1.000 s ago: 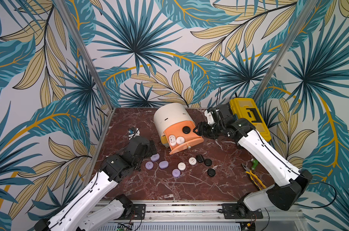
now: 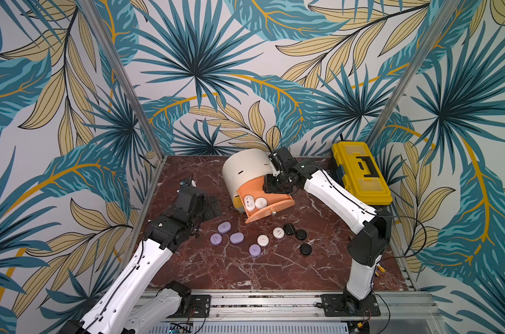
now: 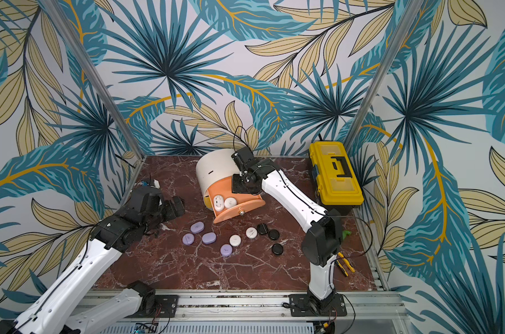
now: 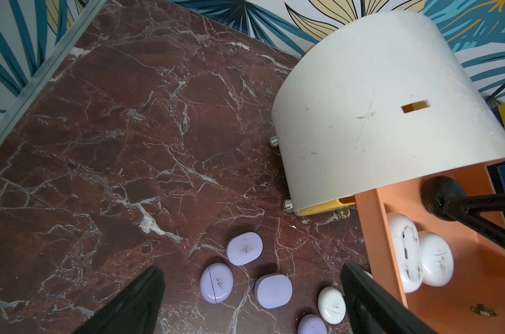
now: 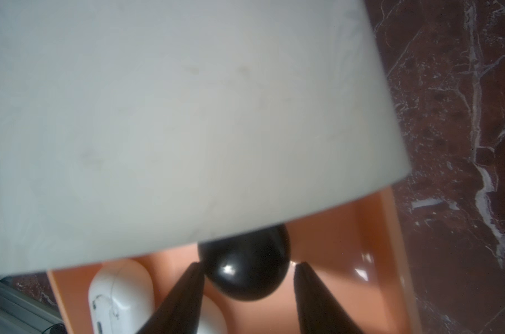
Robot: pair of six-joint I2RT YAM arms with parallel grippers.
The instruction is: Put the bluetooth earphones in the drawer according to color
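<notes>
An orange drawer (image 2: 255,188) is pulled out of the white rounded cabinet (image 4: 375,111). Two white earphone cases (image 4: 405,253) lie at its left side, and a black case (image 5: 246,267) sits farther back. My right gripper is over the drawer, its fingers part open on either side of the black case; contact is unclear. Open and empty, my left gripper hovers left of the cabinet. On the table are several purple cases (image 2: 236,238), two white cases (image 2: 278,232) and three black cases (image 2: 300,234).
A yellow toolbox (image 2: 363,172) stands at the back right. Yellow-handled pliers (image 3: 346,264) lie at the right edge, near the right arm. The table left of the cabinet is largely bare.
The right gripper has swung left from beside the drawer to over the black case, hiding it in the top left view. The left arm has shifted slightly left and away from the purple cases.
</notes>
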